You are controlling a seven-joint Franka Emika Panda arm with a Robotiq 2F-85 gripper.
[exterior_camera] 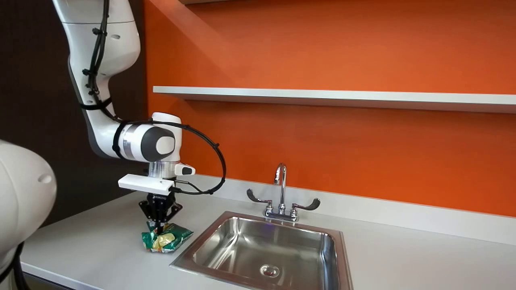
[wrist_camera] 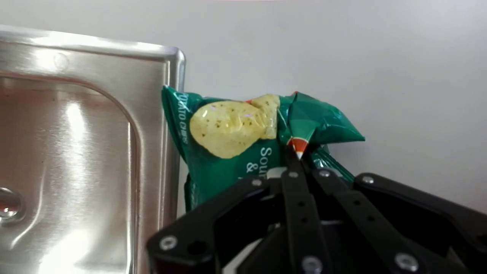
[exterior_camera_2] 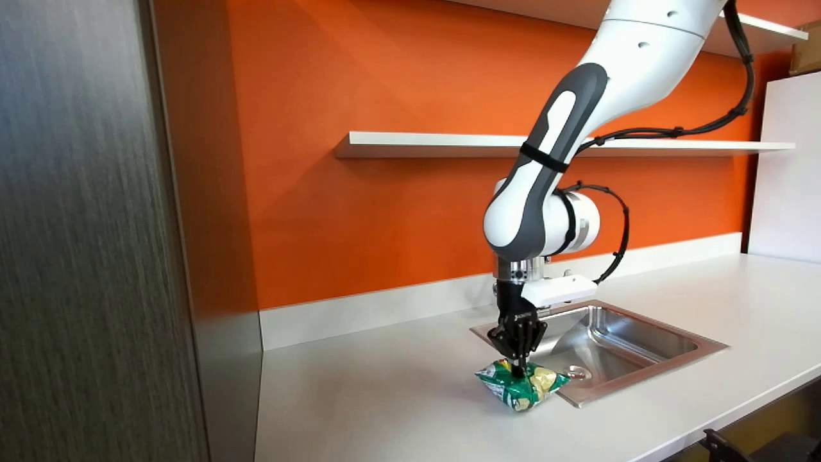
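Note:
A green bag of potato chips (exterior_camera: 167,240), with a yellow chip printed on it, is on the counter left of the sink. My gripper (exterior_camera: 160,231) points straight down at it, its fingers drawn together. In the wrist view the bag (wrist_camera: 228,130) is creased and bunched where the fingertips meet, so my gripper is shut on a thin fold of its wrapper. From the other side, the bag (exterior_camera_2: 523,393) hangs or rests very low; whether it still touches the counter cannot be told.
Right beside the bag lies the steel sink's rim (wrist_camera: 157,150). A faucet (exterior_camera: 281,193) with two handles rises behind the basin. Overhead runs a white shelf (exterior_camera: 338,95). The counter (exterior_camera_2: 369,393) on the bag's other side is bare.

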